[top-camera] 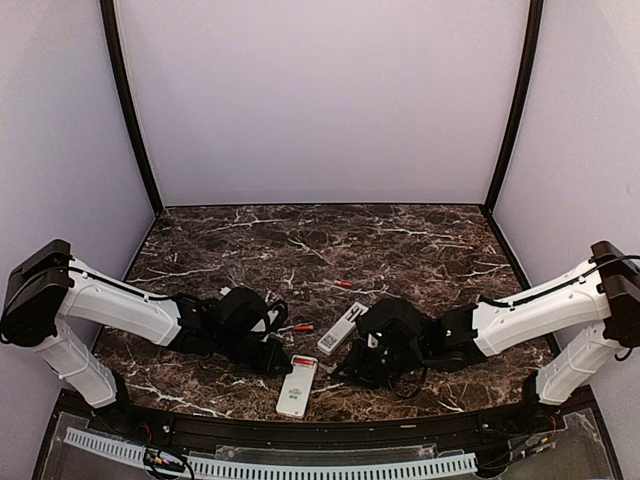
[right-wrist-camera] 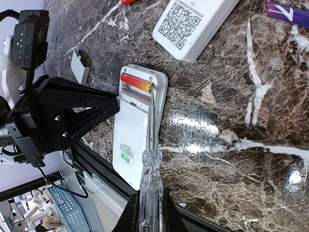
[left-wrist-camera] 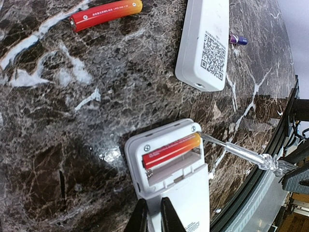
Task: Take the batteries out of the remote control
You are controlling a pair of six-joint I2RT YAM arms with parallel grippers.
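The white remote (top-camera: 295, 392) lies at the front middle, its battery bay uncovered, with a red-orange battery (left-wrist-camera: 169, 151) inside at the top end of the bay. My left gripper is shut on the remote's body just below the bay. My right gripper is shut on a clear-handled screwdriver (right-wrist-camera: 152, 169), whose metal tip reaches the yellow end of that battery from the right. A loose red battery (left-wrist-camera: 104, 15) lies behind the remote.
A second white unit with a QR code (right-wrist-camera: 183, 24) lies behind and right of the remote. A purple battery (right-wrist-camera: 287, 13) lies beyond it. The table's front edge (top-camera: 300, 428) is close. The rear of the table is mostly clear.
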